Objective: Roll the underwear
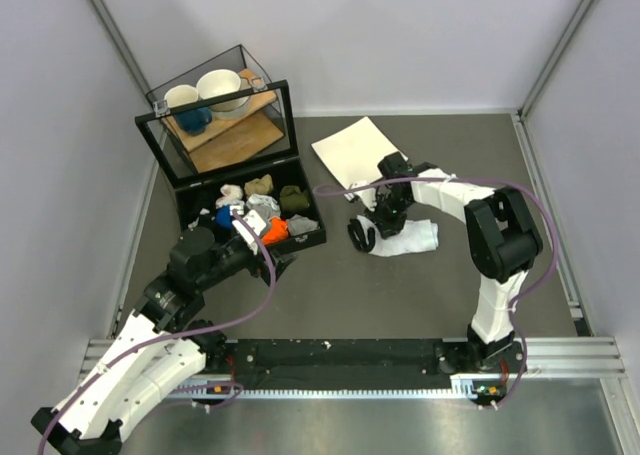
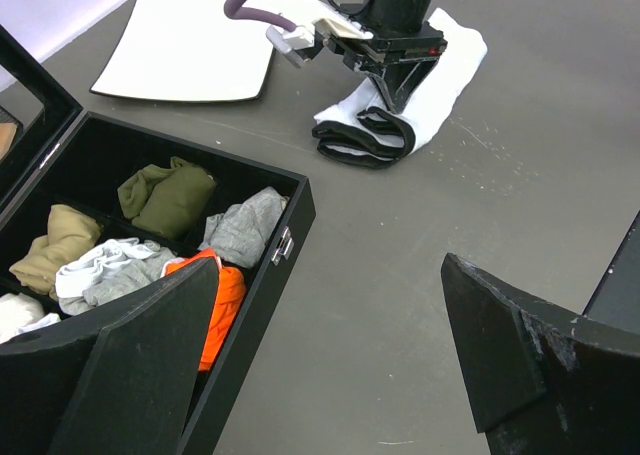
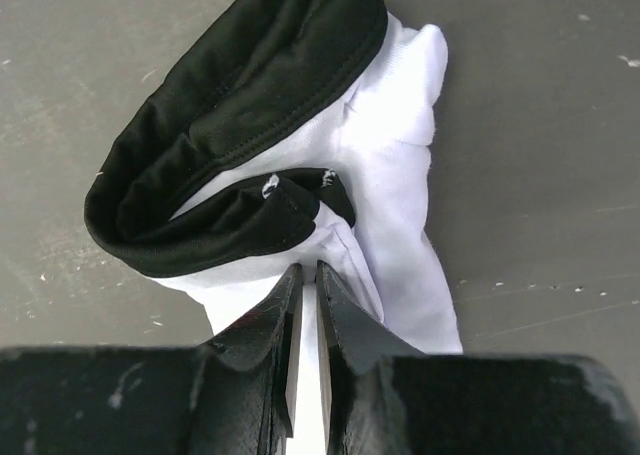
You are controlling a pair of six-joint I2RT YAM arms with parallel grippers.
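Note:
White underwear with a black waistband (image 1: 410, 237) lies folded flat on the grey table, right of the black box (image 2: 245, 345). My right gripper is down on it, its fingertips close together at the white cloth just beside the inner band; whether cloth is between them I cannot tell. The black band (image 3: 230, 95) loops over the cloth's end. My left gripper (image 1: 275, 260) hovers at the box's front right, its fingers wide apart with nothing between them, as the left wrist view shows.
A white square board (image 1: 358, 153) lies at the back. The box holds several rolled garments, with a glass case of bowls and mugs (image 1: 215, 95) behind it. The table's front middle is clear.

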